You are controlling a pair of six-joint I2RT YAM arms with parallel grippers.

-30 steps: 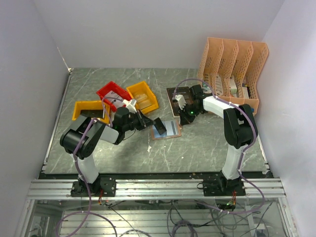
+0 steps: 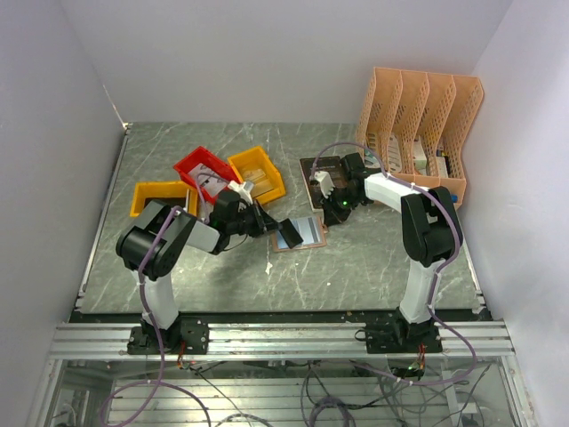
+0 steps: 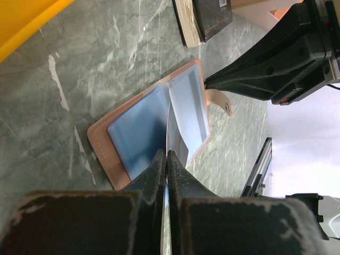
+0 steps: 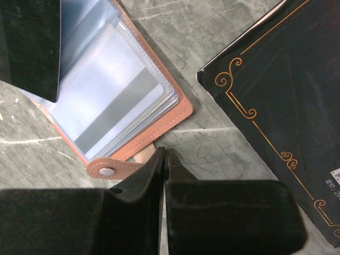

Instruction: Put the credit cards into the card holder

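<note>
A black card [image 2: 290, 233] is held edge-on by my shut left gripper over the open card holder [image 2: 313, 231], which has a tan leather cover and clear sleeves [image 4: 109, 93]. In the right wrist view the card [image 4: 29, 45] covers part of the sleeves. My right gripper is shut at the holder's strap [image 4: 106, 170] end, with nothing visible between its fingers; whether it presses on the strap or cover is unclear.
A black book [image 4: 271, 117] lies behind the right gripper. Yellow [image 2: 277, 187] and red [image 2: 189, 165] bins stand at the back left, a tan organizer [image 2: 387, 102] at the back right. The front table is clear.
My left gripper and the black card have moved slightly toward the table's front over the last second. The right arm and holder look unchanged.
</note>
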